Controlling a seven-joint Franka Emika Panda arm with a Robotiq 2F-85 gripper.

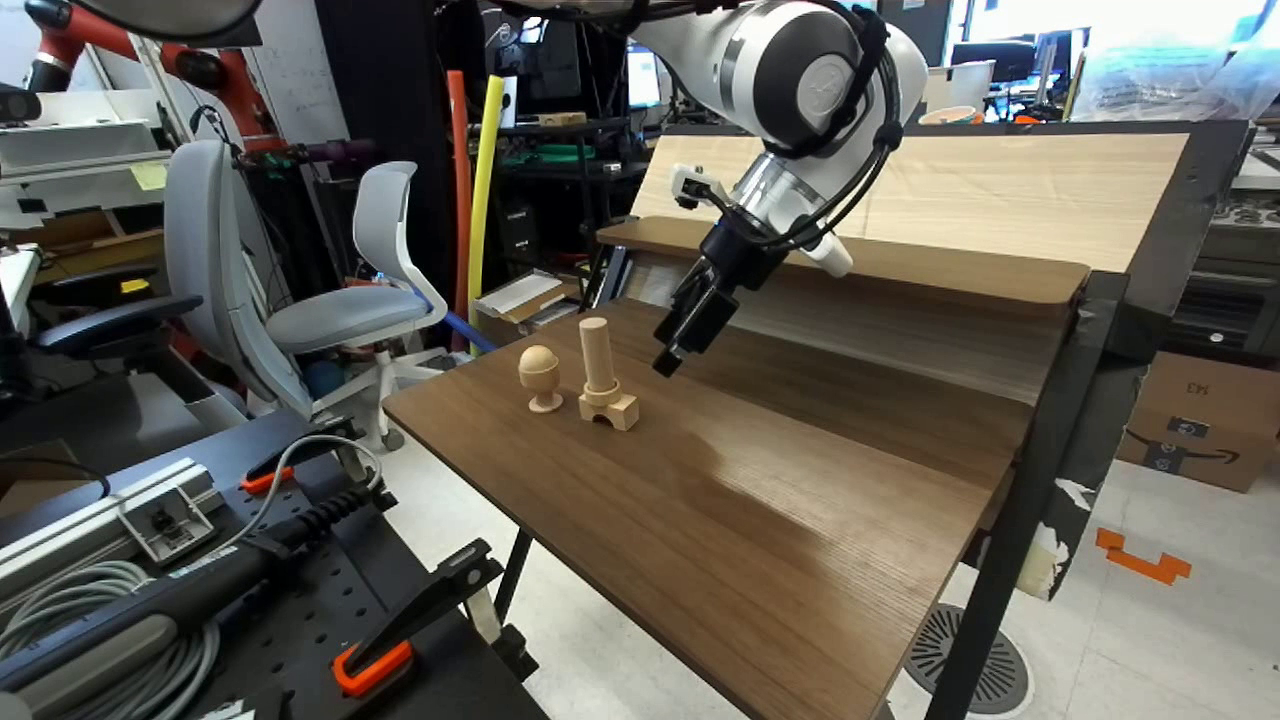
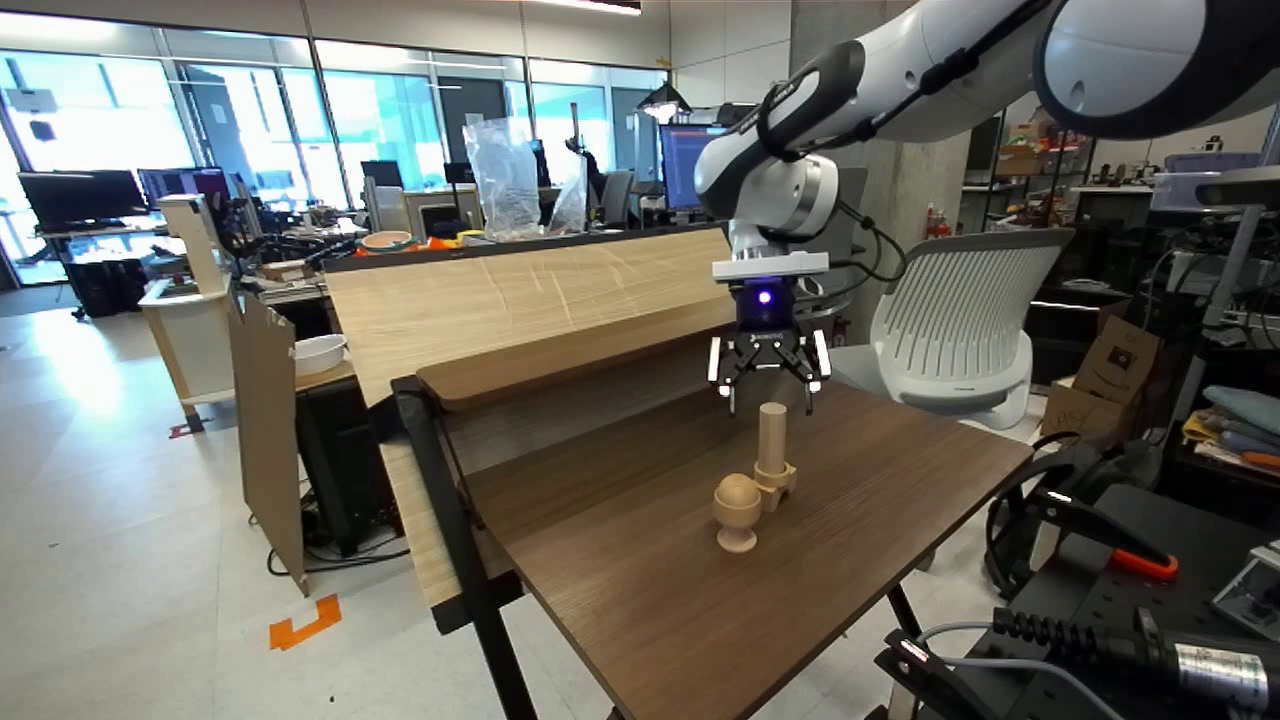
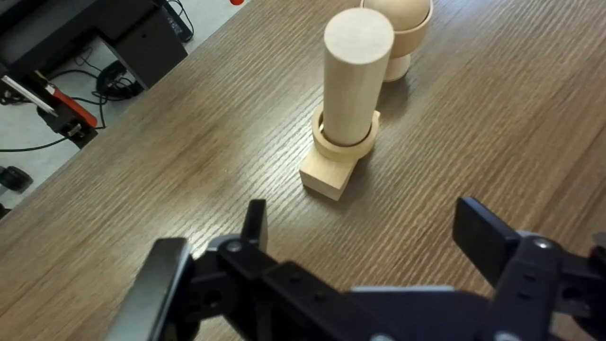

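Note:
A pale wooden cylinder (image 3: 356,85) stands upright in a ring-topped wooden block (image 3: 327,169) on the brown table. Close beside it is a wooden egg-cup shape with a rounded top (image 2: 737,504); in the wrist view this rounded piece (image 3: 403,17) is cut off by the upper edge. My gripper (image 2: 770,403) hangs above the table behind the cylinder, apart from it, as exterior view 2 shows. Its fingers (image 3: 256,224) are spread wide, and only bare tabletop shows between them in the wrist view. In exterior view 1 the gripper (image 1: 668,360) is to the right of the cylinder.
The brown table (image 1: 768,528) is otherwise clear, with wide room to the right in exterior view 1. A raised shelf (image 1: 864,258) runs along its back. A black bench (image 1: 276,600) with clamps and cables stands near the table's front left edge.

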